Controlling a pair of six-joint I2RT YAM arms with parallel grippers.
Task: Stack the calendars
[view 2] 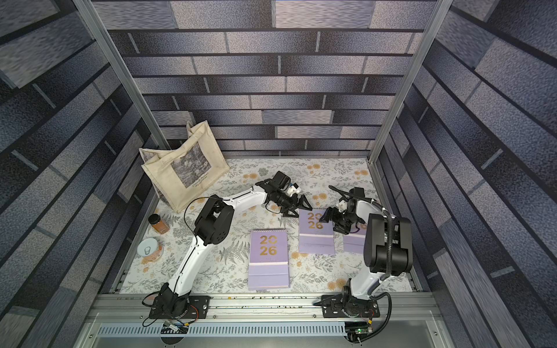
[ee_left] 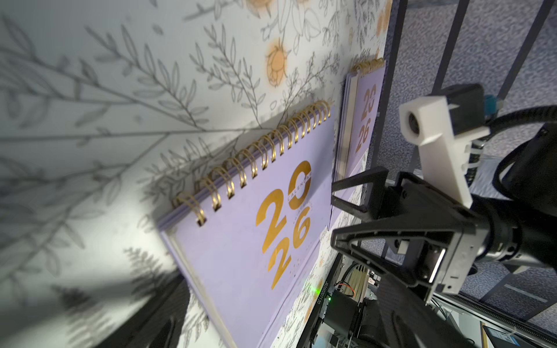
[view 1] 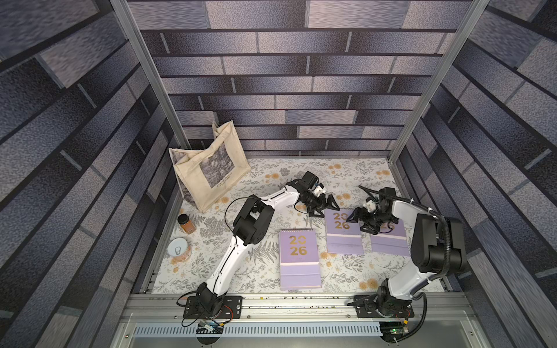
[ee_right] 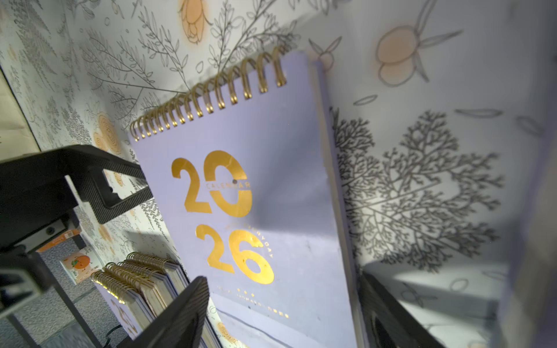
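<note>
Several lilac 2026 calendars with gold spirals lie flat on the table. The front-left calendar stack shows more than one spiral in the right wrist view, where its stacked calendars are at lower left. Right of it lies the middle calendar; beyond that, the right calendar is partly covered by my right arm. My left gripper stands open at the middle calendar's top left corner. Over that calendar's right edge, my right gripper is open too, one finger just outside the edge. Neither holds anything.
A canvas tote bag stands at the back left. An orange-brown jar and a pale-lidded container are at the left edge. Both grippers are close together over the middle calendar. Free table surface lies behind the calendars.
</note>
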